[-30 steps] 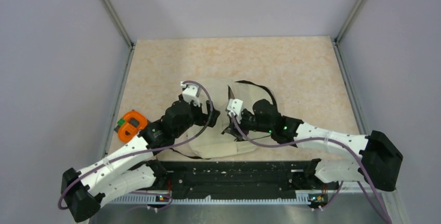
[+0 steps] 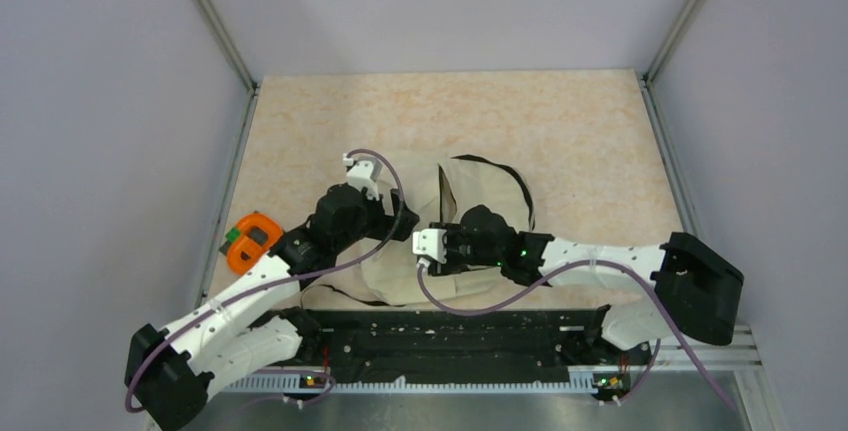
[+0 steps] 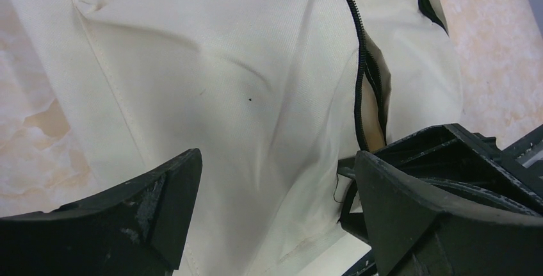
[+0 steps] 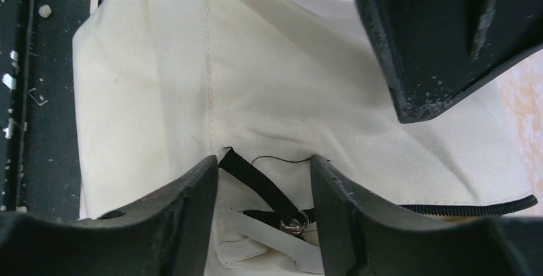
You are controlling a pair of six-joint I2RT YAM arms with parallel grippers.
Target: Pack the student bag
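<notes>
The cream fabric bag lies flat on the table under both arms. Its black zipper is parted along a stretch, showing a slit. Over the fabric, my left gripper stands open with nothing between its fingers. My right gripper has its fingers apart, low over the bag beside the left one. Between them in the right wrist view runs the black pull strap, joined to a metal ring at the zip. One strap end lies close to a fingertip; contact cannot be made out.
An orange object with a green part sits at the table's left edge. A finger of the left gripper looms close by in the right wrist view. The far half of the table is clear. A black strap trails near the front edge.
My right gripper has shifted left and toward the table's front edge over the bag. The left arm has moved only slightly. The bag and the orange object look unmoved.
</notes>
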